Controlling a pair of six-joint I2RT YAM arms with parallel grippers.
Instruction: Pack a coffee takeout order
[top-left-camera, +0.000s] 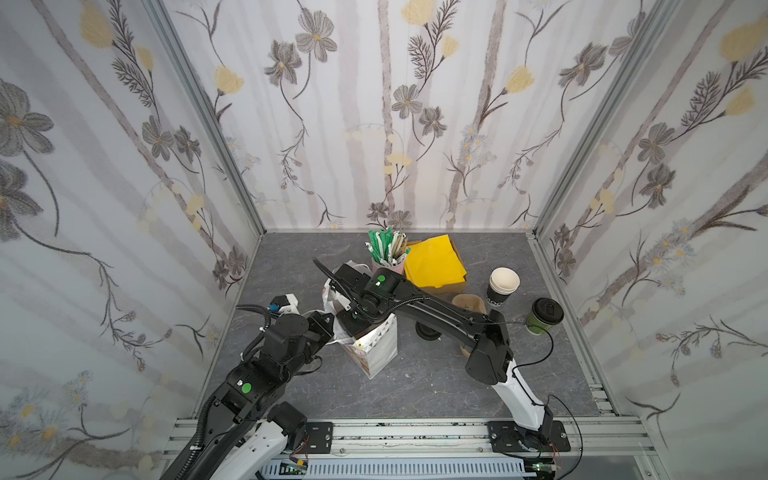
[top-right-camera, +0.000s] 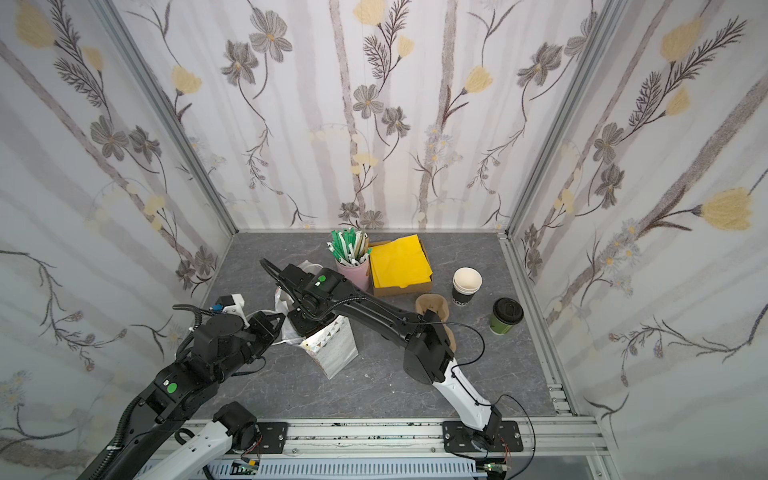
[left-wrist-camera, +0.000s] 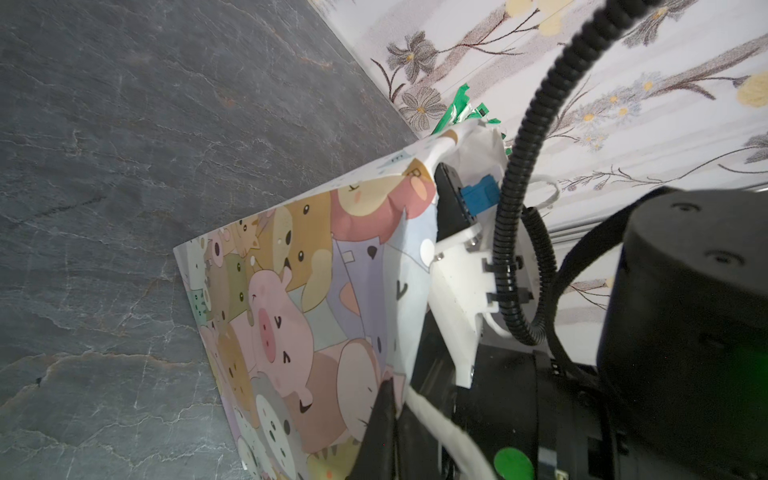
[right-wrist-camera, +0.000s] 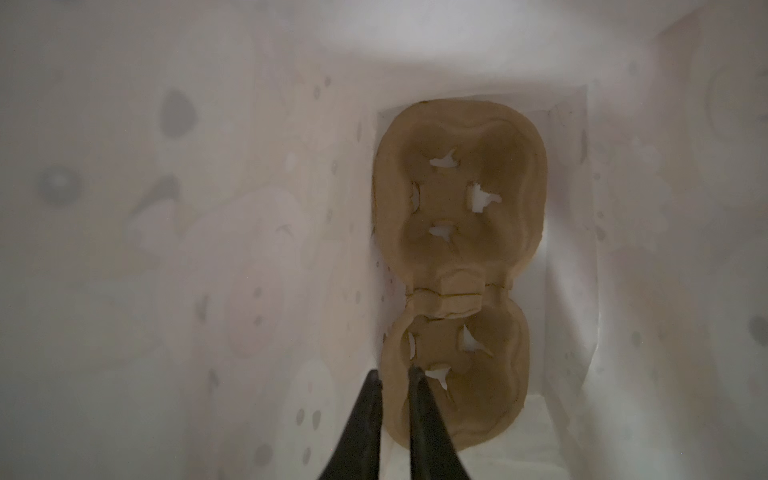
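A white paper bag (top-left-camera: 384, 352) stands at the left of the table, its side printed with cartoon animals. In the left wrist view my left gripper is shut, pinching the thin top edge of the bag beside its white handle. My right gripper reaches down into the bag's mouth. A brown pulp cup carrier (right-wrist-camera: 460, 188) lies inside, low in the bag, and those narrowed fingers (right-wrist-camera: 420, 400) straddle its near left rim. In the top views the right gripper's tips are hidden by its arm and the bag.
A pink holder of green and white packets (top-right-camera: 353, 276) stands behind the bag, close to the right arm. A box with yellow napkins (top-left-camera: 432, 261), stacked cups (top-left-camera: 501, 286), a lidded green cup (top-left-camera: 545, 314), another brown carrier (top-right-camera: 432, 304) and a black lid (top-left-camera: 428, 329) lie rightward.
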